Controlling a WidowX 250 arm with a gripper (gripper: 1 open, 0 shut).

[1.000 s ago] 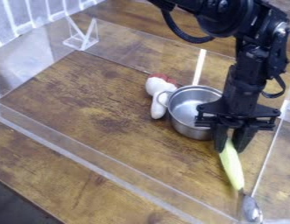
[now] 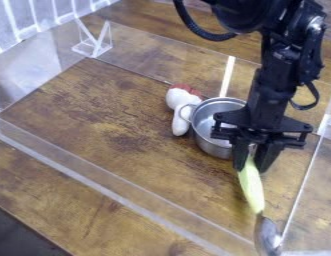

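My black gripper (image 2: 255,155) is shut on the long pale yellow-green handle of a metal spoon, which hangs downward from the fingertips just right of a steel pot (image 2: 211,134). The pot is partly hidden behind the gripper. The spoon's metal bowl (image 2: 269,238) is below the held handle at the bottom right.
A white object (image 2: 181,100) with a red part and a white handle-like piece sits left of the pot. Clear plastic walls (image 2: 128,184) border the wooden table (image 2: 101,120), whose left part is bare.
My gripper has risen slightly and moved a little left, carrying the spoon with it. The spoon's bowl at the bottom has shifted slightly left.
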